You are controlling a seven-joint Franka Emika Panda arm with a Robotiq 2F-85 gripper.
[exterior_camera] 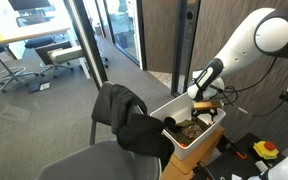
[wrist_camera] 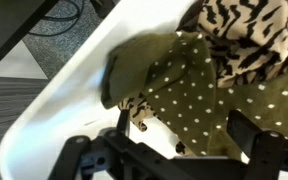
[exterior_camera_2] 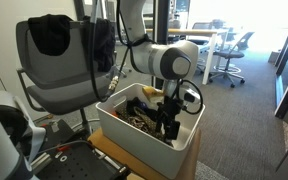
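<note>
A white bin (exterior_camera: 184,151) holds a heap of cloth. In the wrist view, a dark olive cloth with pale dots (wrist_camera: 184,95) lies inside, beside a tan and black animal-print cloth (wrist_camera: 259,45). My gripper is open over the dotted cloth, its two fingers wide apart and nothing visibly held between them. Exterior view 2 has the gripper (exterior_camera_2: 171,122) down inside the bin, toward its right side. Whether the fingertips touch the cloth cannot be told.
The bin's wall (wrist_camera: 59,95) runs close along the left in the wrist view. A grey chair (exterior_camera: 104,160) with dark cloth (exterior_camera: 144,135) draped on it stands beside the bin. Wooden table surface (exterior_camera_2: 119,130) shows around the bin.
</note>
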